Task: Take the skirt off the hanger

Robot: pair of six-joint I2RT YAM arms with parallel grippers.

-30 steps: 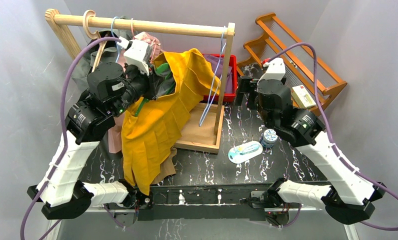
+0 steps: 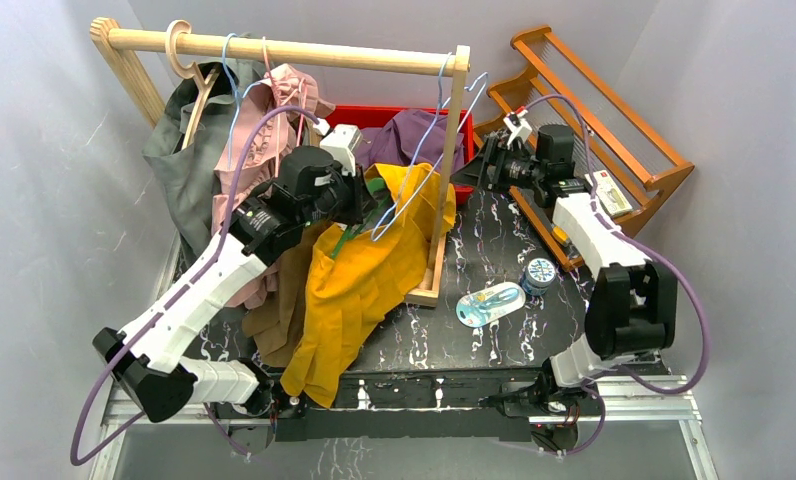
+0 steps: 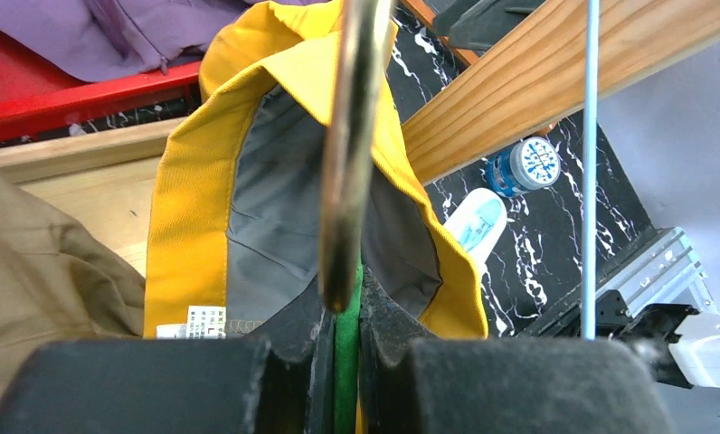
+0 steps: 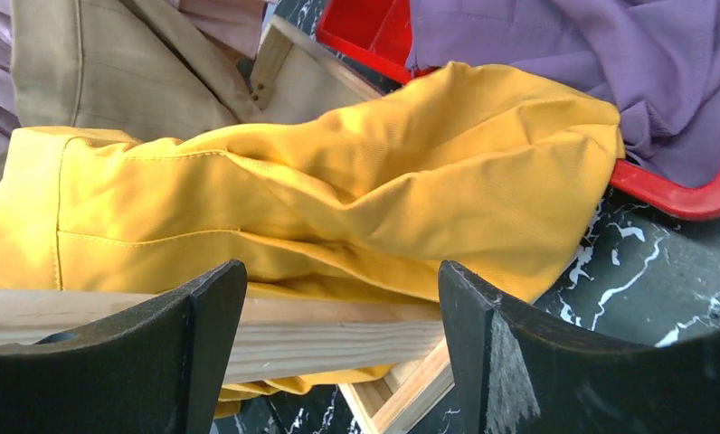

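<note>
The yellow skirt [image 2: 369,280] hangs beneath my left gripper [image 2: 362,205], its waist gaping so that a grey lining shows. A green hanger [image 3: 346,371] with a brass-coloured hook [image 3: 349,172] is pinched in the left fingers, inside the skirt's waist. The clips or ends that join hanger and skirt are hidden. My right gripper [image 2: 472,178] stands open by the rack's right post. Seen from the right wrist, the skirt [image 4: 374,194] stretches beyond the open fingers [image 4: 221,298], apart from them.
The rack's right post [image 4: 338,339] crosses in front of the right gripper. One empty blue hanger dangles near the skirt. Behind lies purple cloth [image 2: 406,135] in a red bin [image 2: 349,112]. A jar [image 2: 538,275] and a blister pack [image 2: 490,304] rest on the table.
My left gripper has carried the hanger and skirt rightward and lower. The right gripper has moved left to the post. The blue hanger has swung round.
</note>
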